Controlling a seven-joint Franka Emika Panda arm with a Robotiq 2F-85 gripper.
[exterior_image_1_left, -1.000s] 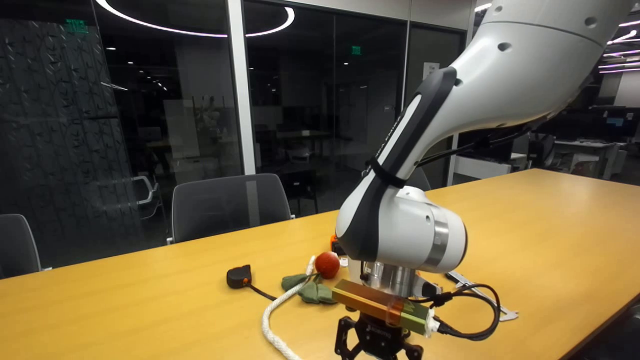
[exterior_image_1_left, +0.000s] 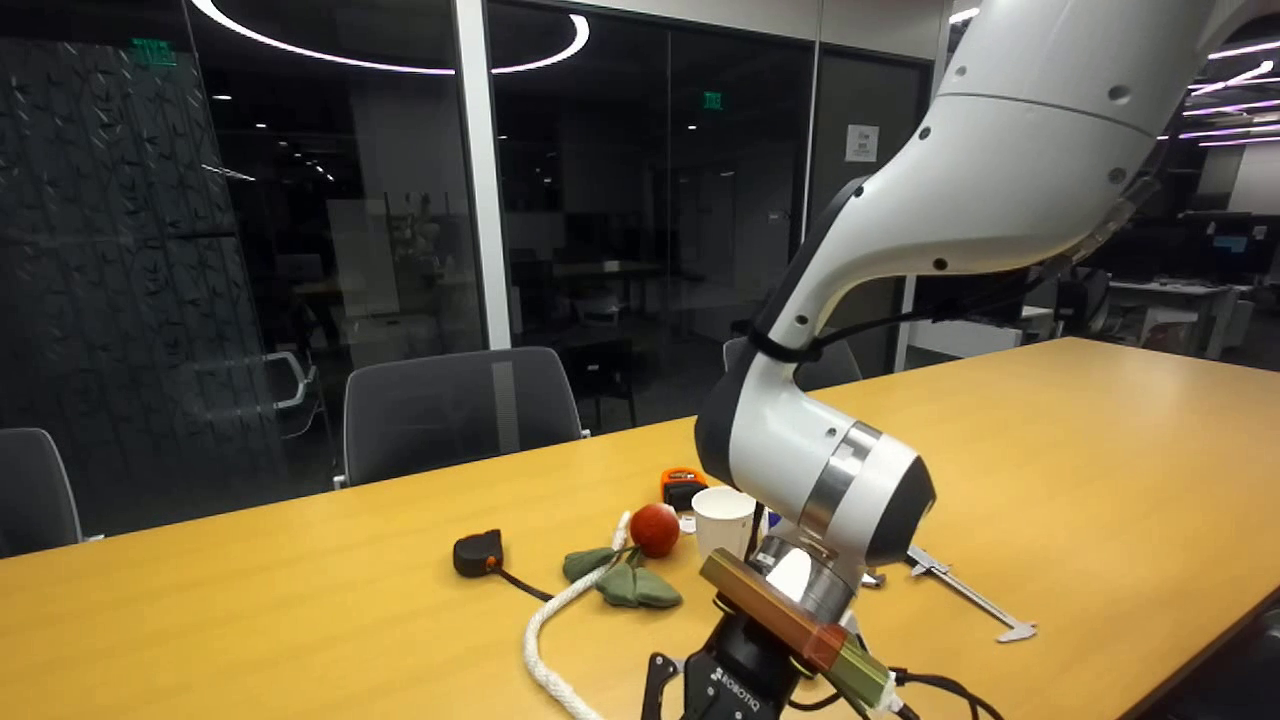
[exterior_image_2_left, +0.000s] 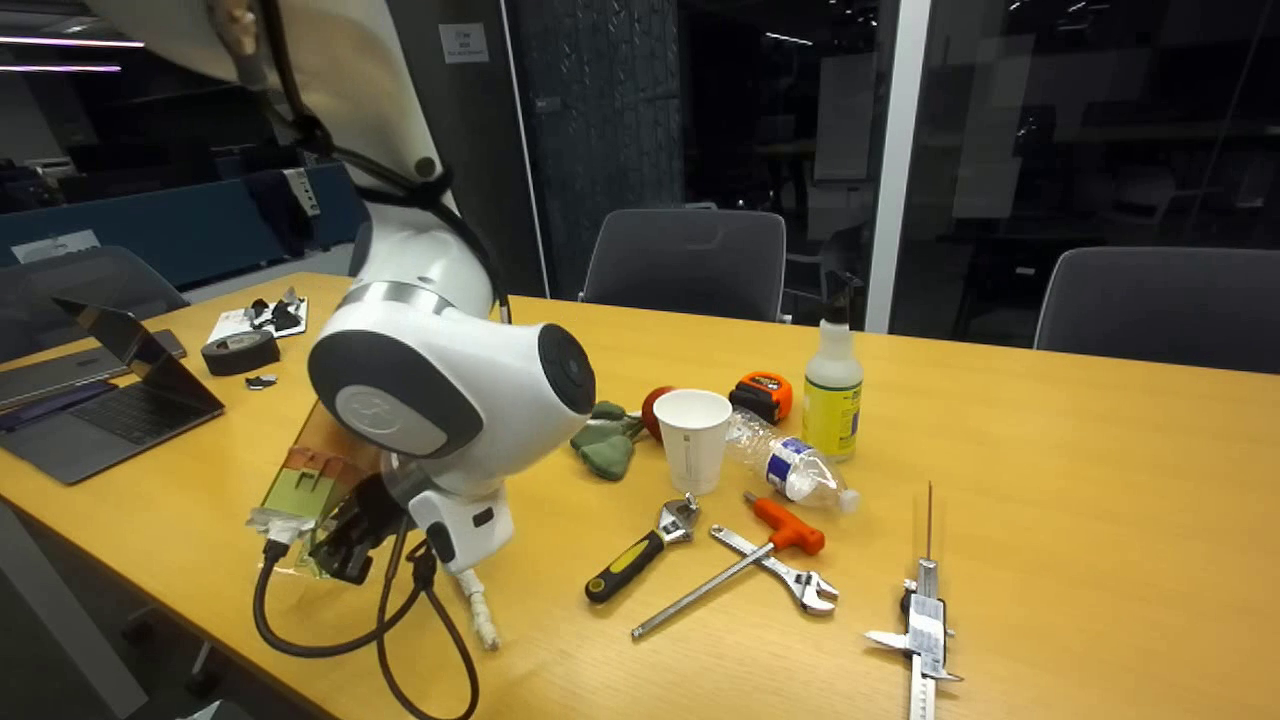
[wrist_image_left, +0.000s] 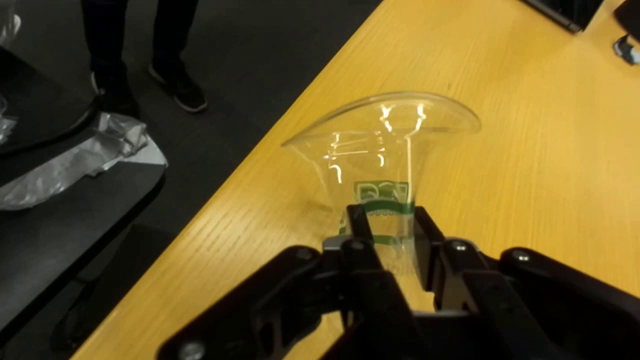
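In the wrist view a clear plastic cup (wrist_image_left: 384, 156) with green print sits between the fingers of my gripper, which is shut on it. The cup's wide rim points away from the gripper, and the wooden table (wrist_image_left: 528, 150) shows behind it. In the first exterior view, the gripper (exterior_image_1_left: 678, 702) is tilted at the bottom edge, and its fingertips and the cup fall outside the picture. From the second exterior view the arm's wrist (exterior_image_2_left: 444, 384) hides the fingers.
A white paper cup (exterior_image_2_left: 693, 438), a plastic bottle (exterior_image_2_left: 792, 462), a spray bottle (exterior_image_2_left: 833, 390), a red-handled tool (exterior_image_2_left: 786, 526) and calipers (exterior_image_2_left: 926, 630) lie behind the arm. A white rope (exterior_image_1_left: 546, 636) and black tape measure (exterior_image_1_left: 479, 553) are nearby. A laptop (exterior_image_2_left: 144, 396) stands at the left.
The gripper has tilted from nearly straight down to a slant, its fingers swinging left and lower in the first exterior view. The white paper cup now shows more fully behind the arm.
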